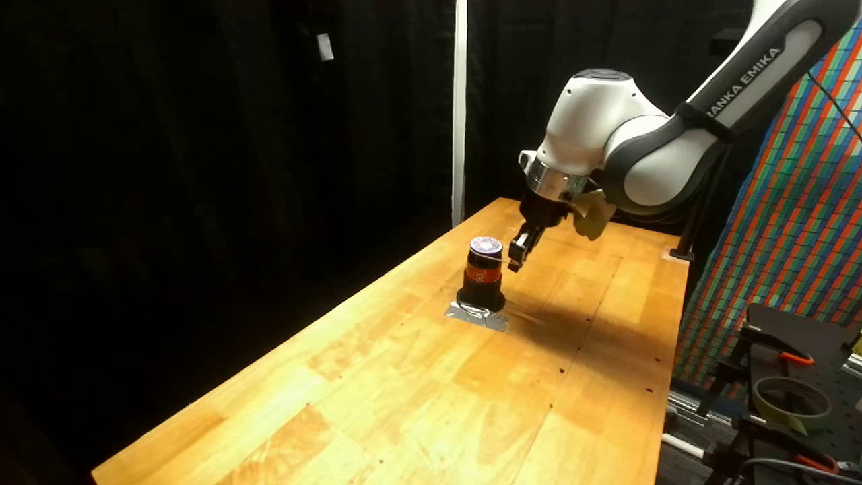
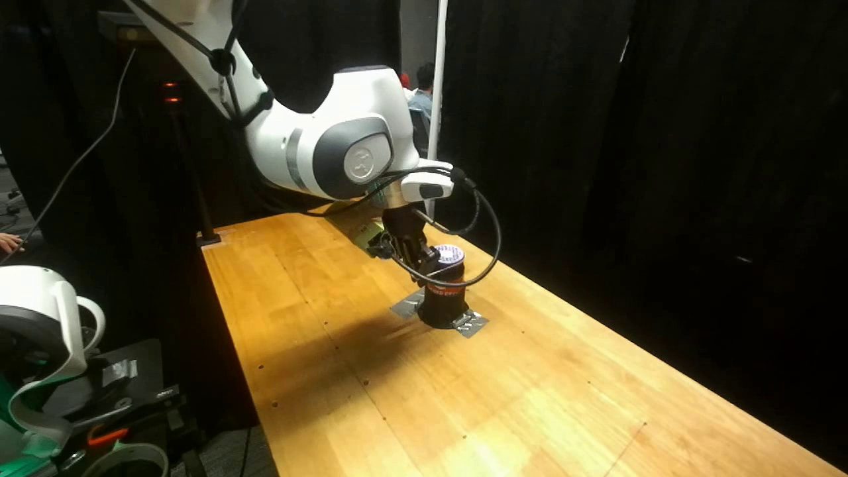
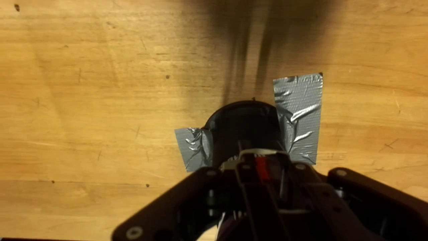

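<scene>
A dark jar (image 1: 483, 279) with an orange-red label and a white-and-purple lid (image 1: 486, 246) stands upright on the wooden table. Its black base is taped down with silver tape (image 3: 299, 118). Just beside the jar's upper part is my gripper (image 1: 517, 263), tilted, its fingers closed together. A thin pale band (image 1: 493, 259) runs from around the jar to the fingertips, and my gripper is shut on it. In the wrist view the pale band (image 3: 262, 152) crosses at the fingertips; the arm's dark parts hide much of the jar there.
Bare wooden table (image 1: 388, 388) lies open around the jar. A thick black cable (image 2: 497, 238) loops from the wrist and passes in front of the jar in exterior view 2. Off the table's side stands a dark cart (image 1: 800, 339) with a tape roll (image 1: 792, 400).
</scene>
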